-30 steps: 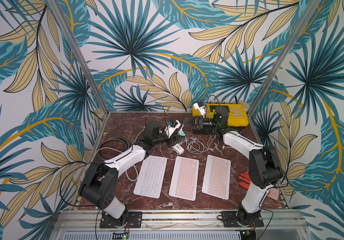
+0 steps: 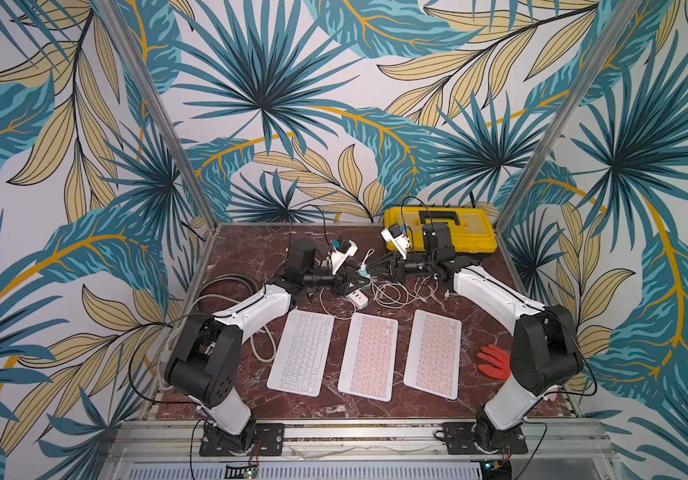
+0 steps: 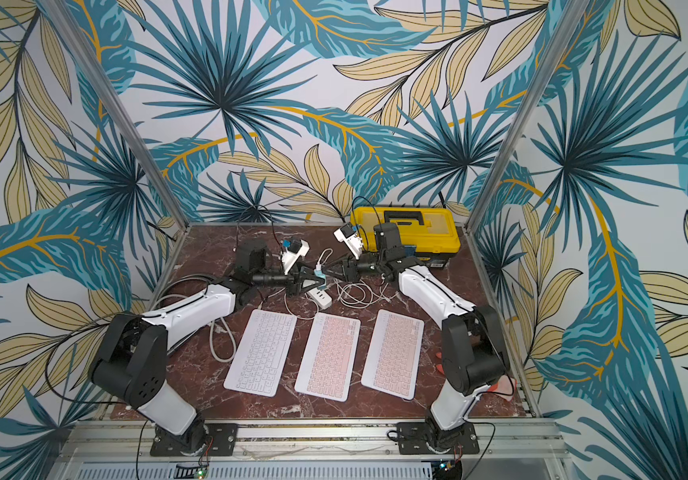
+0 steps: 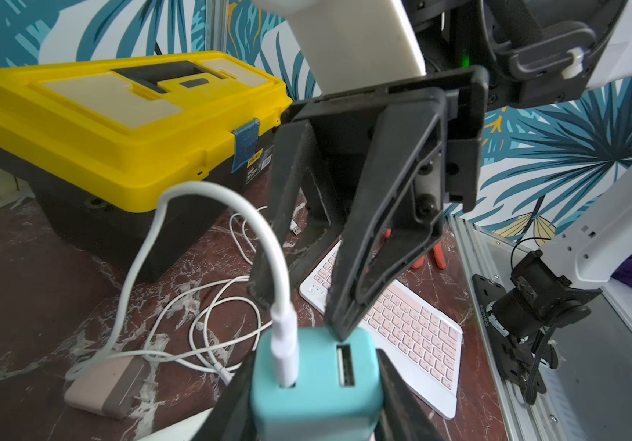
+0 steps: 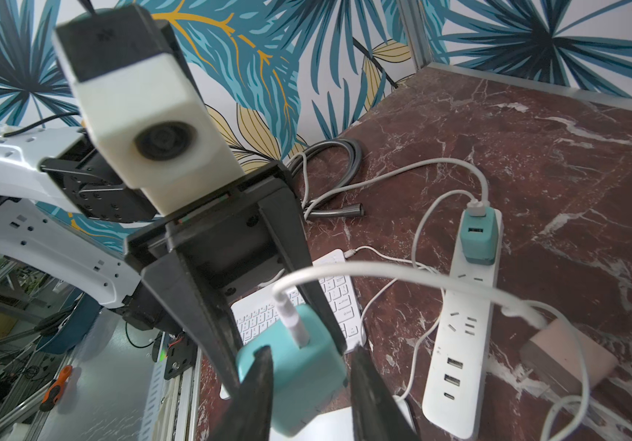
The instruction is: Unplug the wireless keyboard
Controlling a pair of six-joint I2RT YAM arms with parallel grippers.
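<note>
A teal charger (image 4: pixel 314 389) with a white cable plug (image 4: pixel 284 345) in it is held by my left gripper (image 2: pixel 357 277), shut on its body. My right gripper (image 2: pixel 372 269) has come in from the right; its fingertips hover at the charger's cable end, part open, and whether they touch the plug is unclear. On the white power strip (image 5: pixel 457 375) sits another teal charger (image 5: pixel 479 235) with a cable in it. Three white keyboards lie in front: left (image 2: pixel 300 352), middle (image 2: pixel 367 356), right (image 2: pixel 432 353).
A yellow toolbox (image 2: pixel 463 224) stands at the back right. Tangled white cables cover the middle. A grey hose (image 2: pixel 272 348) lies at the left, red gloves (image 2: pixel 494 361) at the right. The back left of the table is fairly clear.
My right gripper has moved down and toward the charger in my left gripper, and its arm has turned rightward at the elbow. The left arm has shifted slightly.
</note>
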